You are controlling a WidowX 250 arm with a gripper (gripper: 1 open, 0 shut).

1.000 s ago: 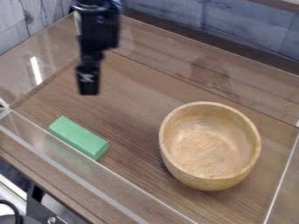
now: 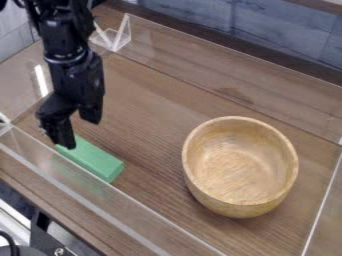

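My black gripper (image 2: 70,128) hangs at the left of the camera view, fingers apart and pointing down, just above and behind the upper left end of a green block (image 2: 94,161). The block lies flat on the wooden surface, slanted from upper left to lower right.
A large round wooden bowl (image 2: 239,166) takes up the right front of the surface (image 2: 207,70). The middle and back are clear. Clear edging runs along the left and front, and a grey-blue tiled wall stands at the back right.
My gripper has come down and forward, toward the camera and slightly left, to the green block's upper left end. The block and bowl look unmoved.
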